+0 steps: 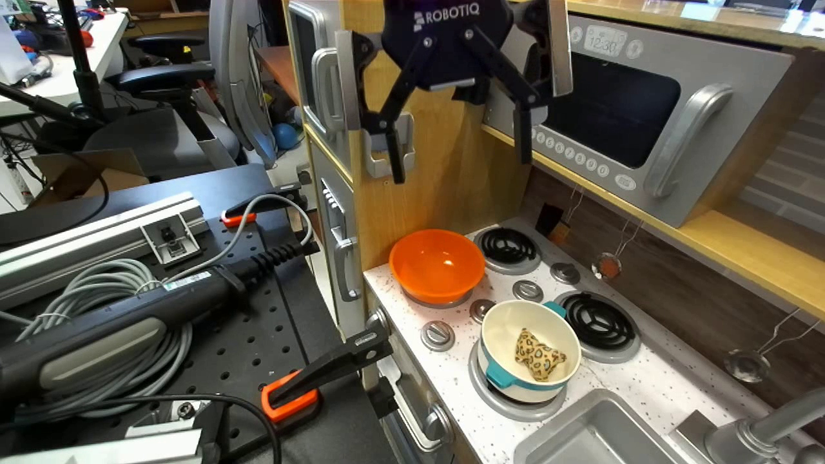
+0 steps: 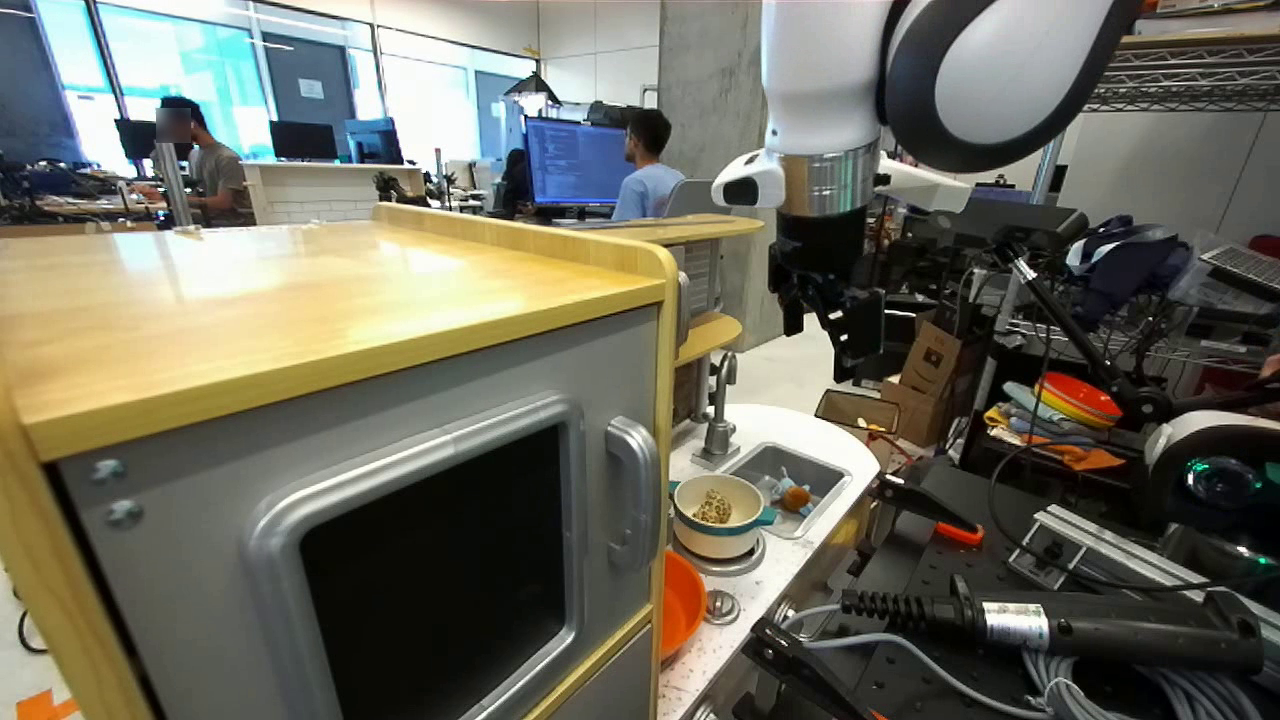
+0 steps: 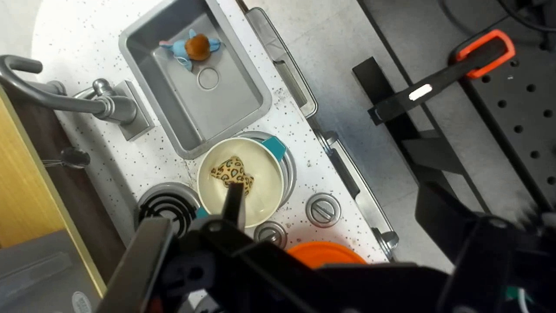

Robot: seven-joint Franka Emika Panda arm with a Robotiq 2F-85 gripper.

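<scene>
My gripper (image 1: 461, 166) hangs high over the toy kitchen counter, open, its two fingers spread wide with nothing between them. Below it, a cream pot (image 1: 528, 316) with teal handles stands on a front burner. Inside the pot lies a leopard-print cloth toy (image 1: 539, 355). An orange bowl (image 1: 436, 267) rests on the burner beside the wooden panel. In the wrist view, a blue and brown plush toy (image 3: 193, 48) lies in the grey sink (image 3: 229, 107); one of my fingers overlaps the pot's edge there, and the orange bowl (image 3: 325, 254) is partly hidden behind the gripper.
The toy microwave (image 1: 611, 100) and its wooden shelf overhang the back of the counter. A curved faucet (image 3: 78, 101) rises beside the sink. A black table (image 1: 271, 309) with a cable coil, a dark tool and orange-handled clamps sits alongside. Two rear burners are empty.
</scene>
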